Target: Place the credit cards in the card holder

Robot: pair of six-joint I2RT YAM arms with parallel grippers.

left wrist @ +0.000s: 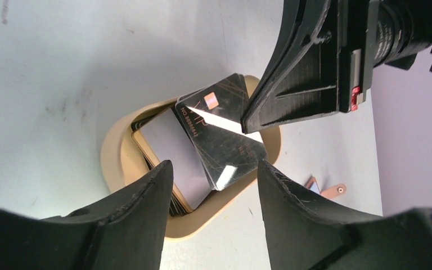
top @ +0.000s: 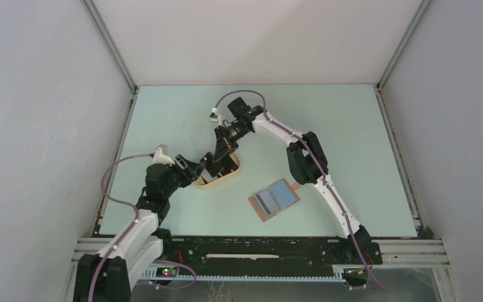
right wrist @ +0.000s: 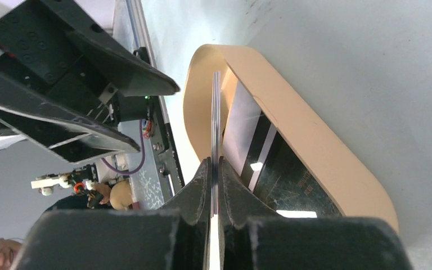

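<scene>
A thin black card point(left wrist: 223, 121), possibly a stack of them, is pinched by my right gripper. Edge-on in the right wrist view, the cards point(right wrist: 215, 112) stand as several thin layers above the beige oval tray. My left gripper is open at the tray's left end, with nothing clearly between its fingers; the held card is beyond its fingertips. A pale card lies inside the tray, and a dark card point(right wrist: 298, 180) shows in the right wrist view. The card holder point(top: 274, 200) lies open, brown-edged with grey and blue inside.
The tray's raised rim point(right wrist: 315, 132) surrounds the loose cards. Both grippers are close together over it. Clear table point(top: 352, 157) spreads to the right, and the robot's dark base point(top: 239, 255) borders the front.
</scene>
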